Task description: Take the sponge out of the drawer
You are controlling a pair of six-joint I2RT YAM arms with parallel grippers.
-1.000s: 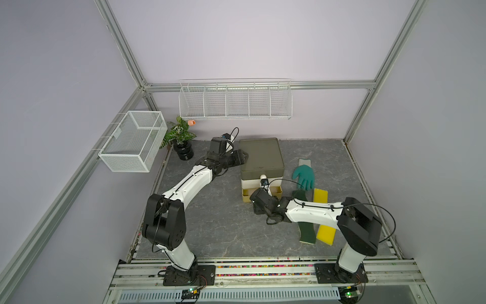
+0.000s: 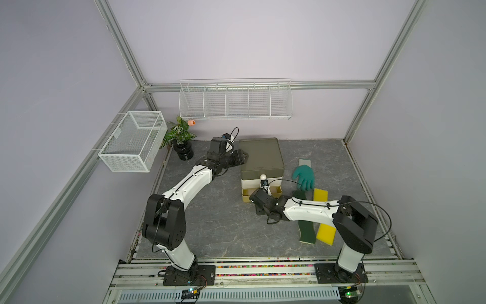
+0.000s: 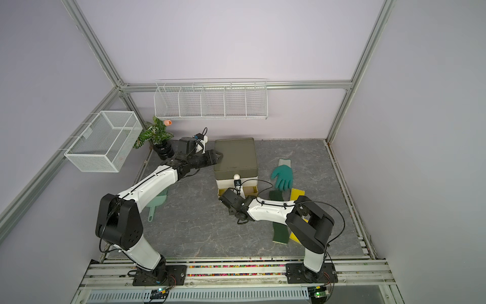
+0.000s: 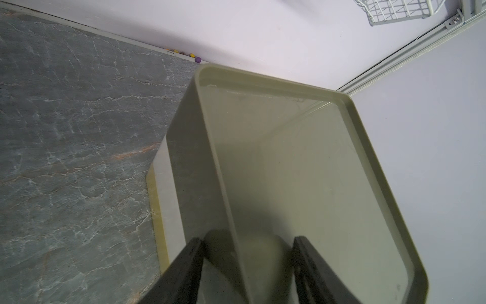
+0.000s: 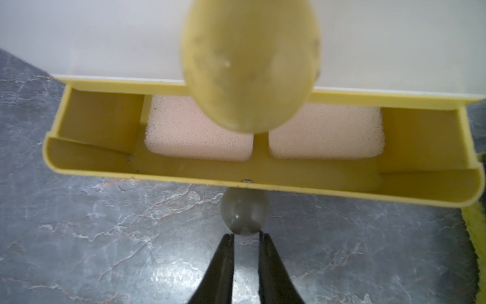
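Two pale sponges [image 5: 200,129] [image 5: 326,130] lie side by side in the pulled-out yellow lower drawer [image 5: 314,177] of a small cabinet [image 2: 261,157]. My right gripper is in front of that drawer, its fingers a narrow gap apart. Their tips are close to the drawer's grey knob [image 5: 245,210]; whether they touch it is unclear. At the cabinet's left, my left gripper stands open, its fingers to either side of the top's rim in the wrist view. Contact there cannot be told.
A large yellow knob [image 5: 250,65] overhangs the drawer. Right of the cabinet lie a teal glove [image 2: 304,177], a dark green pad [image 2: 306,230] and a yellow pad [image 2: 326,233]. A potted plant [image 2: 183,148] stands at back left. The front middle table is clear.
The right arm's elbow has drawn slightly left and its gripper has shifted a little. The left arm and the drawer look unmoved.
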